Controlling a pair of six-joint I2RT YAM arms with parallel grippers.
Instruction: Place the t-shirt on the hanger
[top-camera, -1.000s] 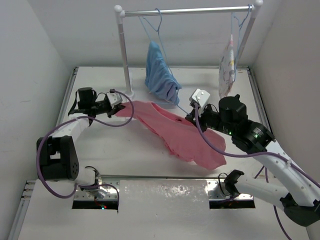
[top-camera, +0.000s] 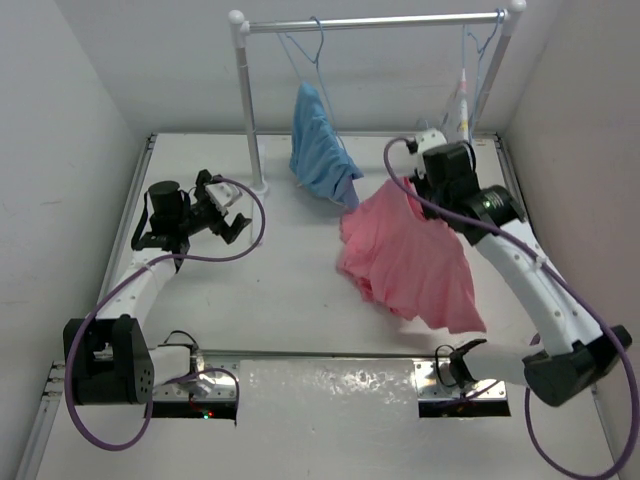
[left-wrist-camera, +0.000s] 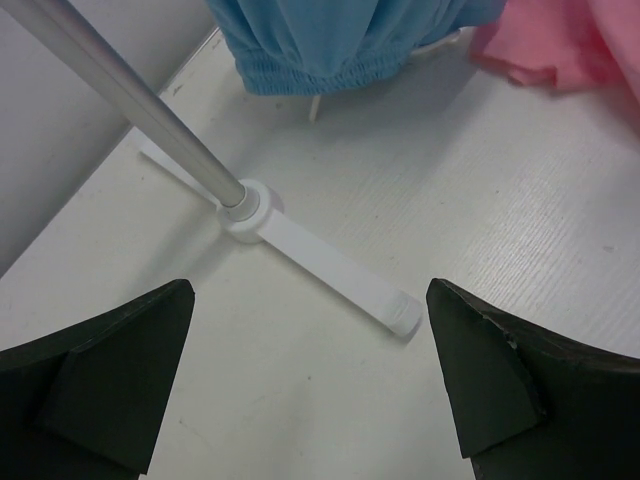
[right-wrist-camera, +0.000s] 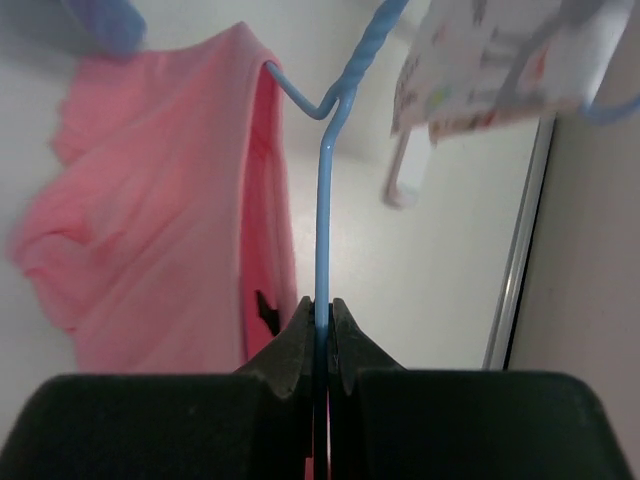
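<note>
The pink t-shirt (top-camera: 410, 265) hangs draped below my right gripper, right of the table's middle. In the right wrist view a thin blue hanger (right-wrist-camera: 324, 200) runs up from between the fingers, and one of its arms enters the shirt's opening. My right gripper is shut on this wire; the top view hides that grip behind the arm. How far the hanger's other arm sits inside the shirt cannot be seen. At the left, my left gripper stands open and empty over bare table, away from the shirt.
A rack with a top bar (top-camera: 380, 21) spans the back. From it hang a blue garment (top-camera: 322, 150) at the middle and a patterned white garment (top-camera: 462, 110) at the right, close to my right gripper. The rack's left foot (left-wrist-camera: 340, 275) lies near the left gripper.
My left gripper has let go of the shirt's left side and drawn back. The right gripper has moved toward the rack, carrying shirt and hanger; the shirt now hangs more gathered, farther right.
</note>
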